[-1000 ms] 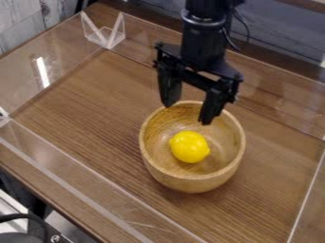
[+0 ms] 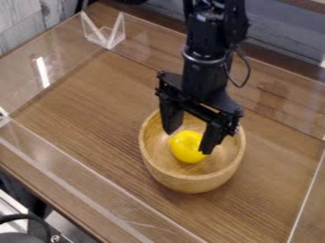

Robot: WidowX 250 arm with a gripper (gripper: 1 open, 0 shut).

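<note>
A wooden bowl [image 2: 192, 177] sits on the wooden table, holding a yellow oval object [image 2: 185, 142]. My black gripper [image 2: 193, 121] is low over the bowl, its fingers spread open, one at the bowl's left side and one at its right, just above and around the yellow object. Whether the fingertips touch it I cannot tell.
A clear, V-shaped plastic holder [image 2: 106, 33] stands at the back left. The wooden table [image 2: 70, 114] is clear to the left and right of the bowl. A dark edge runs along the back.
My gripper has come down and toward the front of the table, lower over the bowl and the yellow object. The bowl stays in place.
</note>
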